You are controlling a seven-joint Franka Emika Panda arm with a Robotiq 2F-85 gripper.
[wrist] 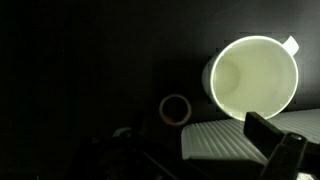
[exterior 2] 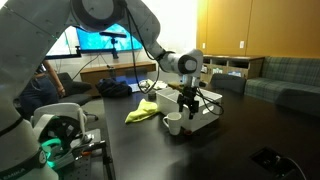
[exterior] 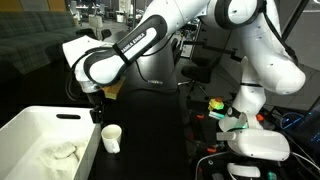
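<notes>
My gripper [exterior: 97,112] points down beside the near-right wall of a white box, just behind a white mug [exterior: 111,138]. Its fingers stand apart in the wrist view, with nothing held. There, a small dark ring with a brownish rim [wrist: 174,109] shows between and beyond the fingertips; its height is hard to judge. The mug [wrist: 253,77] is upright and empty, to the right of that ring. From the other side, the mug [exterior 2: 174,123] stands on the dark table near the gripper [exterior 2: 187,102].
The white box [exterior: 28,125] has pale cloth [exterior: 62,158] inside, and its ribbed wall [wrist: 215,143] lies close to the ring and mug. A yellow cloth [exterior 2: 143,110] lies farther along the table. Much of the dark tabletop [exterior 2: 140,145] is bare.
</notes>
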